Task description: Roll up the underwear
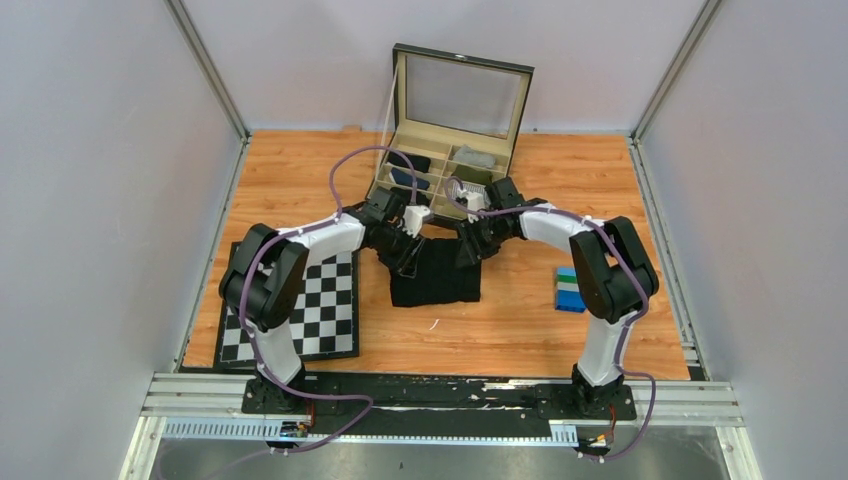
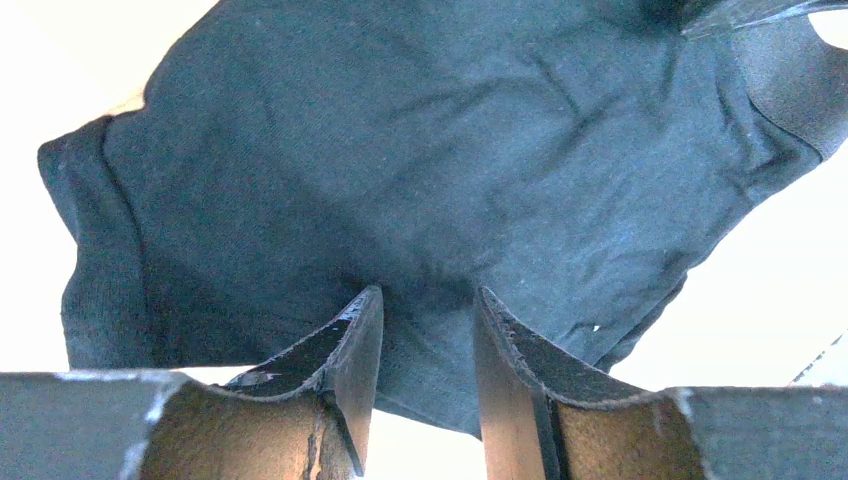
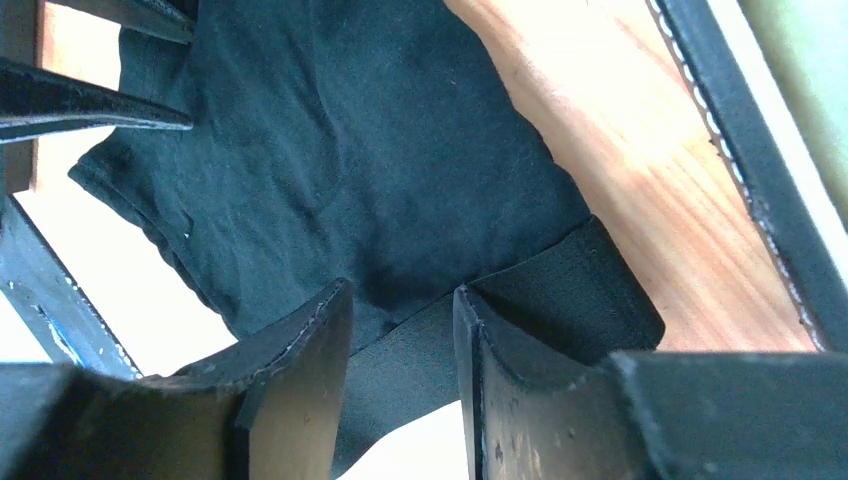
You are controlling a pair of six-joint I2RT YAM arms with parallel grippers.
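The black underwear (image 1: 436, 287) lies spread on the wooden table in the middle, with wrinkles and folded edges. My left gripper is over its left part, fingertips at the cloth with a gap between them. My right gripper is over the right part, its fingertips on or just above a folded strip of the cloth, parted. I cannot tell whether either has cloth between its fingers.
An open organizer box (image 1: 444, 135) with folded garments stands just behind the cloth. A checkerboard (image 1: 319, 325) lies at the left, a blue and green stack (image 1: 569, 292) at the right. The front middle is mostly clear.
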